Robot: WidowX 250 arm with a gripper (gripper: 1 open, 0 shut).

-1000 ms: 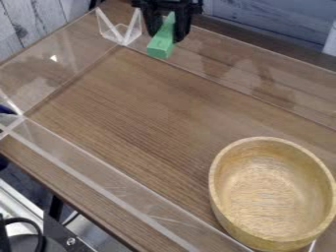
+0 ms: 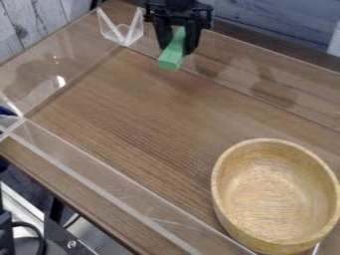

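Observation:
My black gripper (image 2: 176, 27) is at the top centre of the camera view, shut on a green object (image 2: 173, 55) that hangs below its fingers over the wooden surface. Whether the green object touches the surface is hard to tell.
A large round tan bowl (image 2: 272, 196) fills the lower right. A clear plastic piece (image 2: 121, 30) stands left of the gripper at the back. Clear plastic edging runs along the lower left, with dark cables beyond it. The middle of the wooden surface (image 2: 146, 129) is bare.
The gripper and green object have come a little toward the camera, lower in the view, since about a second ago.

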